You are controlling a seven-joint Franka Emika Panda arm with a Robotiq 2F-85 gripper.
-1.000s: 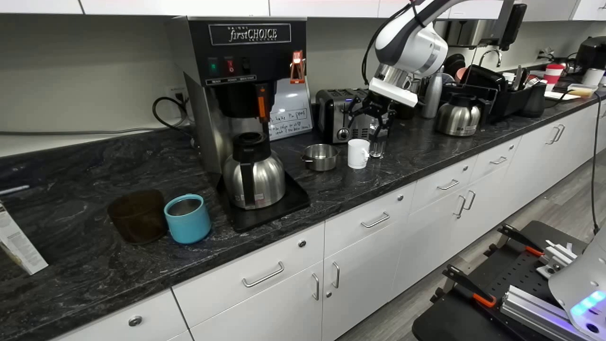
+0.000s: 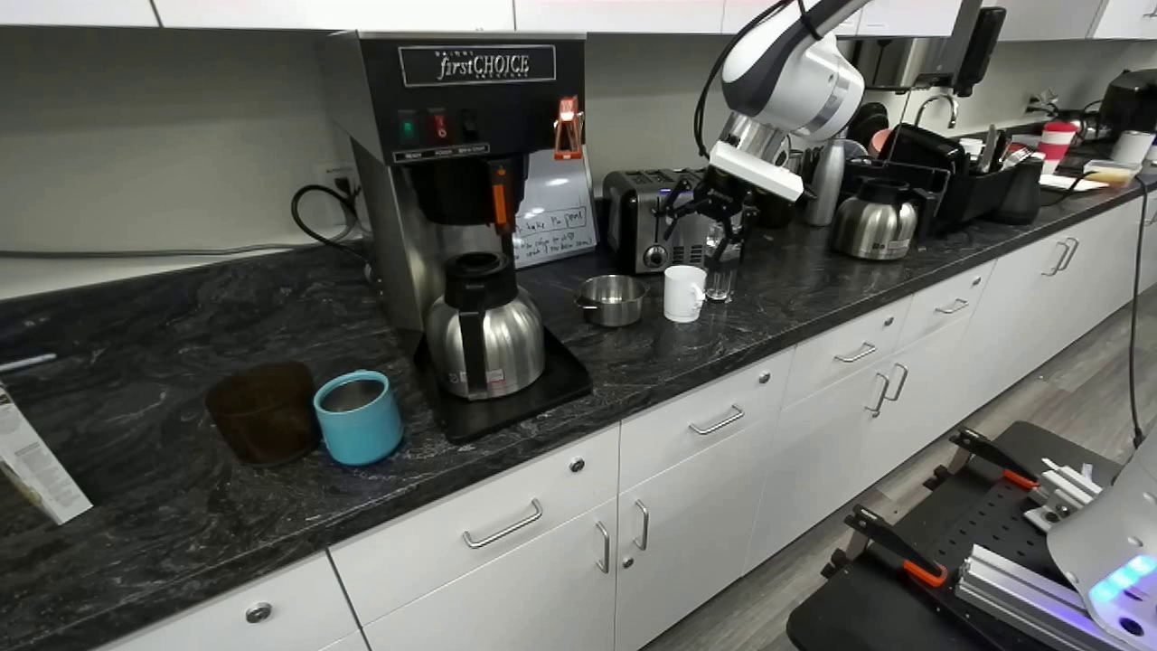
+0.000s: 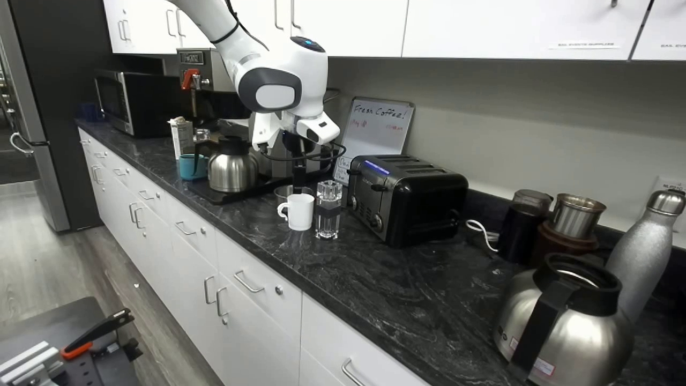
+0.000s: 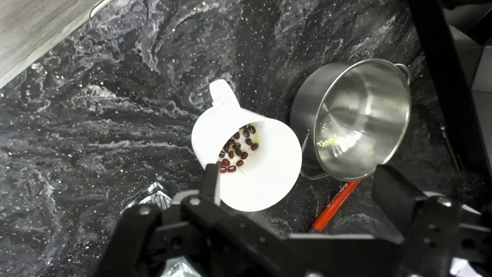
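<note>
With its fingers wide apart and empty, my gripper hangs above the counter. Below it in the wrist view stands an upright white mug (image 4: pixel 270 171) holding several dark red beans (image 4: pixel 237 150); one fingertip overlaps the mug's edge from above, and whether they touch I cannot tell. A steel pot (image 4: pixel 364 115) with small wire handles sits beside the mug, with yellow bits on its inside. Part of a red marker (image 4: pixel 335 205) lies near the pot. In exterior view 2 a clear glass container (image 3: pixel 328 209) with a dark band stands close to the mug (image 3: pixel 299 212).
A black and steel toaster (image 3: pixel 405 196) and a whiteboard (image 3: pixel 379 125) stand behind. Further along is a coffee maker with a steel carafe (image 2: pixel 488 336), and past it a teal mug (image 2: pixel 358 419).
The arm and gripper have shifted slightly to the right in exterior view 1. The mug, pot and glass container look unmoved.
</note>
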